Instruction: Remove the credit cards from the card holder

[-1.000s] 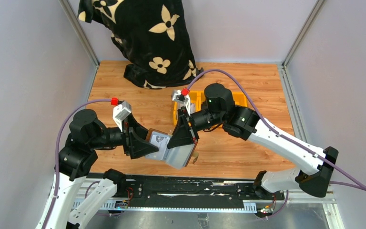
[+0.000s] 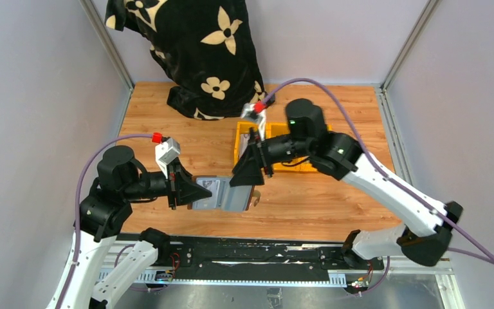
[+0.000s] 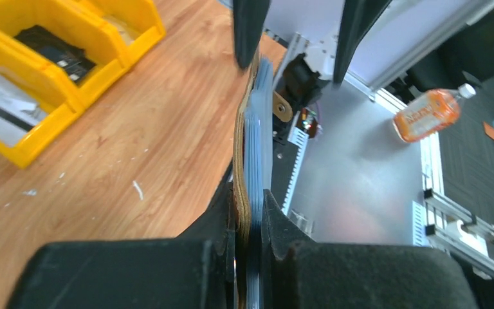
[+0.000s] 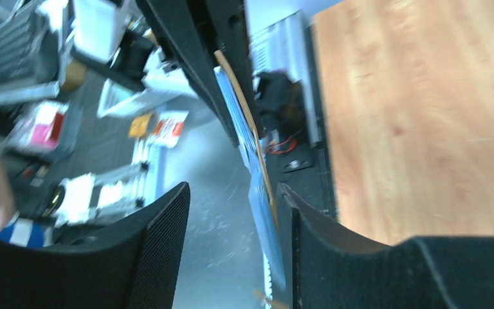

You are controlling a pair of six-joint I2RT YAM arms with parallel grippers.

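Note:
The card holder [image 2: 235,197] hangs spread out above the table, with a brown cover and clear sleeves. A printed card [image 2: 210,185] shows in its left half. My left gripper is shut on the holder's left part, and the brown cover and bluish sleeves stand upright from its fingers. Over the holder's right half is my right gripper [image 2: 247,177], its fingers open. In the right wrist view the sleeves [image 4: 265,225] reach down between its spread fingers, nearer the right one. No card shows in its grip.
Behind the right gripper sits a yellow compartment tray [image 2: 238,138] with some items inside. A black flowered cloth item [image 2: 212,58] occupies the back left. Bare wooden table [image 2: 334,206] lies at the front right.
The right gripper shifted slightly right and up the view. The holder has turned from slanted to nearly level. The left arm has barely moved.

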